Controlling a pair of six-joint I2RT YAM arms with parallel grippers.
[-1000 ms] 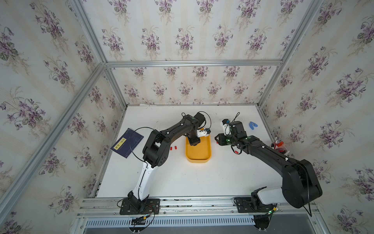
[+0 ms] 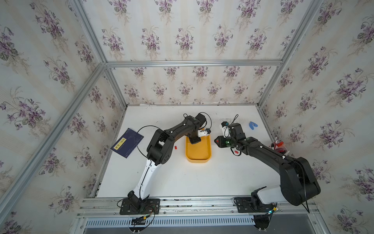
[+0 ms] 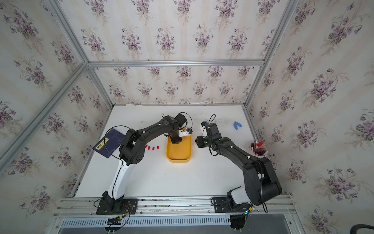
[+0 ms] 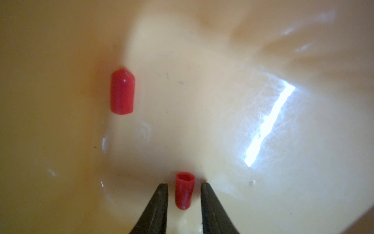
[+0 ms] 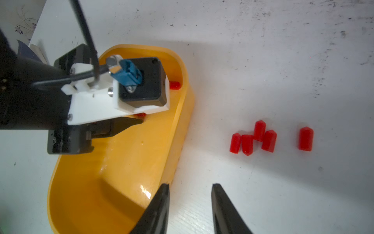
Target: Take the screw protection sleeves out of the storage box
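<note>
The yellow storage box [image 2: 198,159] stands mid-table. My left gripper reaches down inside it, its fingers partly open on either side of a red sleeve [image 4: 183,195]; gaps show between the sleeve and both fingertips. A second red sleeve [image 4: 122,92] lies on the box floor near its wall, in the left wrist view. My right gripper is open and empty, above the table just right of the box. Several red sleeves [image 5: 268,140] lie on the table there, with one sleeve [image 5: 305,138] farther right. More red sleeves [image 3: 153,148] rest left of the box.
A dark blue panel with a yellow label [image 2: 127,143] lies at left. Blue pieces [image 2: 252,125] are at back right, and a container of red items [image 3: 258,149] sits by the right edge. The front table stretch is free.
My left arm has shifted slightly right, and its elbow now covers one red sleeve left of the box. The right gripper has come slightly lower and closer to the box.
</note>
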